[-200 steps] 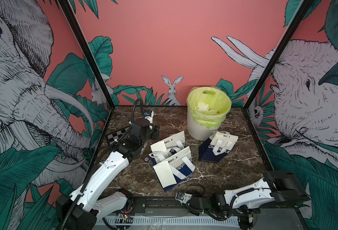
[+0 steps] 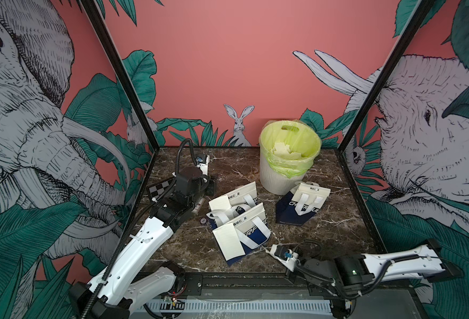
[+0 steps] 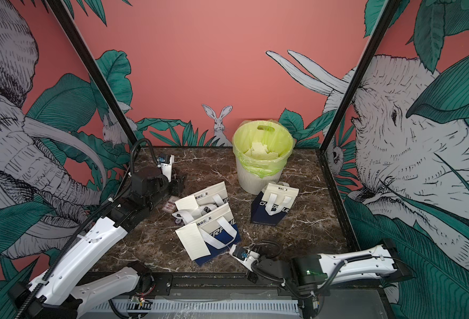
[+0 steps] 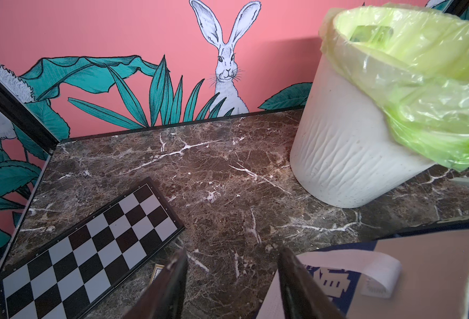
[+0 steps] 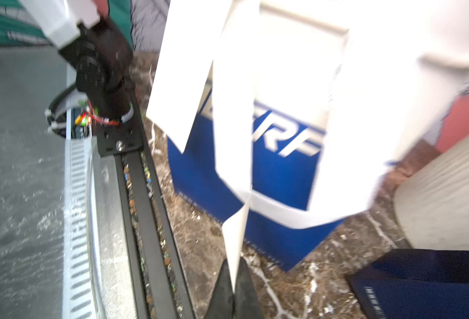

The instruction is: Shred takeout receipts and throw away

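My left gripper stands open and empty above the left side of the table. My right gripper is shut on a thin cream paper scrap [image 5: 235, 228], which sticks up from its fingertips in front of the front bag. That blue-and-white takeout bag [image 2: 255, 236] has a pale receipt [image 2: 228, 242] hanging over its left side. Just behind is a second bag [image 2: 243, 195] with another receipt [image 2: 219, 204]. A third bag [image 2: 302, 204] stands to the right, no receipt visible on it. Paper pieces [image 2: 285, 150] lie inside the bin [image 2: 277, 178] with its green liner.
A checkered board [image 4: 91, 250] lies at the table's left edge. Dark marble is bare between that board and the bin. The front rail [image 5: 144, 239] runs close to my right gripper.
My right gripper has moved right and toward the table, away from the front rail. The left arm has shifted slightly left. Bags and bin stay put.
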